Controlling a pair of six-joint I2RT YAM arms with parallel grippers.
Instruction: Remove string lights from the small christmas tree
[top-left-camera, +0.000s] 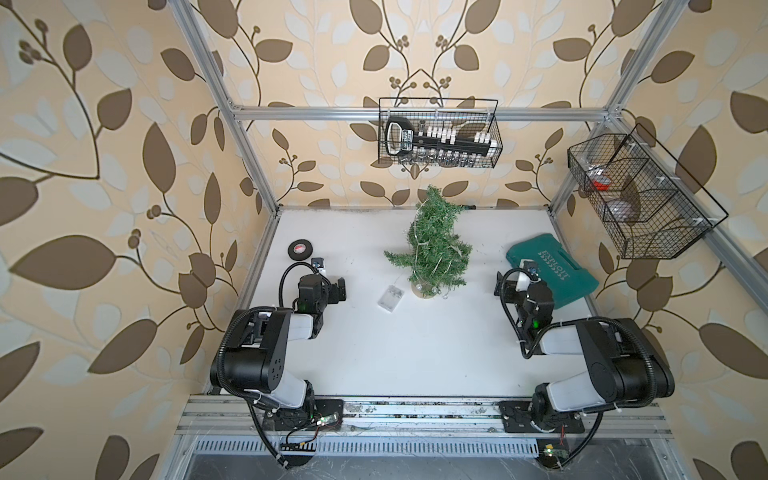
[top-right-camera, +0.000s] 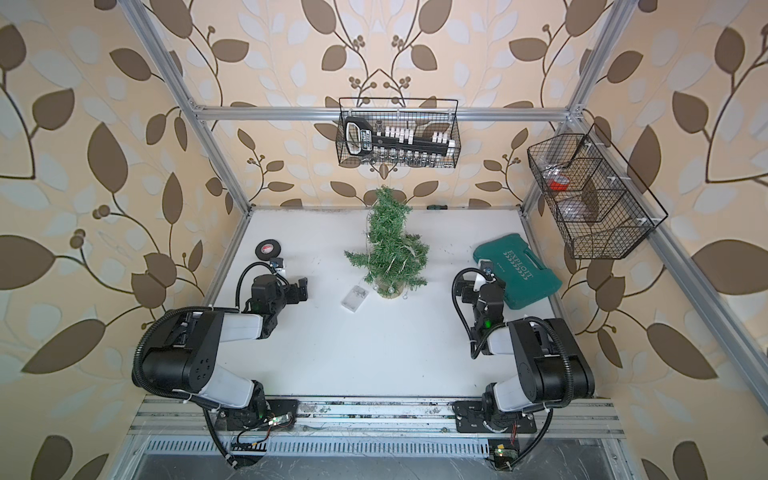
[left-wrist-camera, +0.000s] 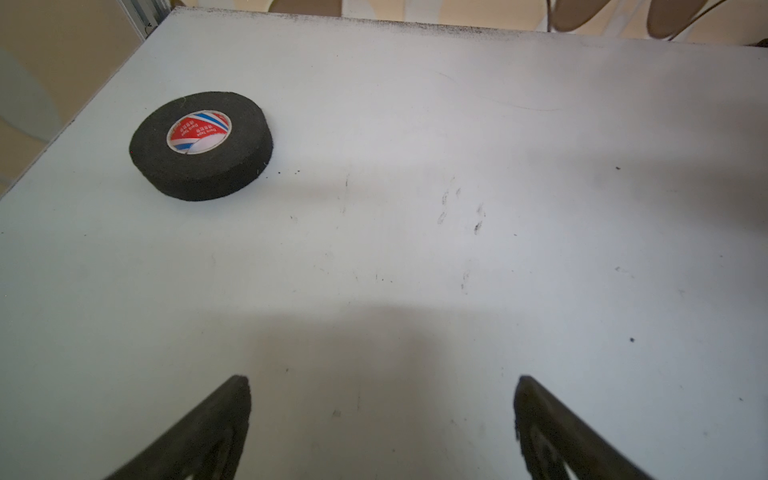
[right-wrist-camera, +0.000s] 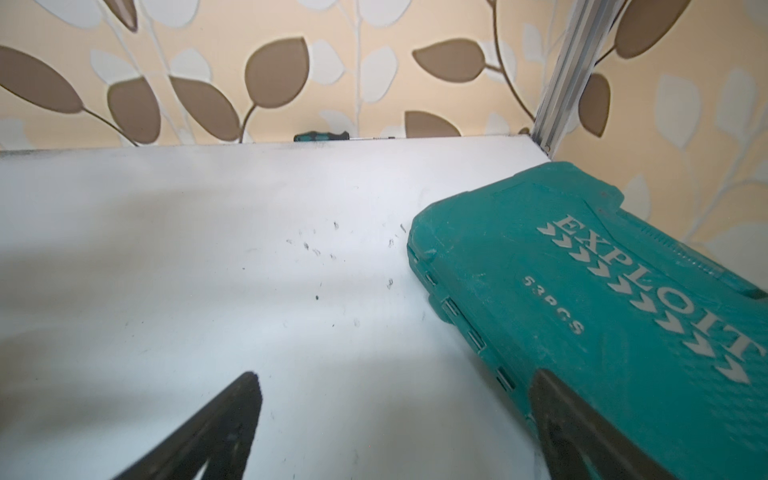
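The small green christmas tree (top-left-camera: 436, 244) stands upright near the middle of the table, on a light round base (top-right-camera: 390, 291). Thin pale strands of the string lights (top-right-camera: 409, 257) show faintly among its branches; most of their run is hidden in the green. A small white box (top-left-camera: 390, 298), perhaps the lights' battery pack, lies on the table just left of the base. Well left of the tree, my left gripper is open over bare table. Out to the right, my right gripper is open too, empty, beside a green case.
The green tool case (right-wrist-camera: 576, 280) lies at the right edge, close to my right gripper. A black tape roll (left-wrist-camera: 201, 145) sits at the far left. A screwdriver (right-wrist-camera: 321, 137) lies by the back wall. Wire baskets (top-left-camera: 438, 134) hang above. The front of the table is clear.
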